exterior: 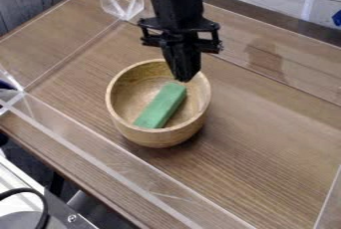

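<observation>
A black robot gripper (184, 72) points down over the back part of a round wooden bowl (135, 118), its fingertips close together and nothing visible between them. Inside the bowl lies an elongated green block (162, 106), set diagonally from upper right to lower left. The gripper's tip is just above and to the right of the block's upper end; whether it is below the rim is hard to tell.
The wooden tabletop (253, 153) is clear to the right and left of the bowl. Clear plastic pieces sit at the table's back left and left edge. A cable and pale equipment are at the lower left.
</observation>
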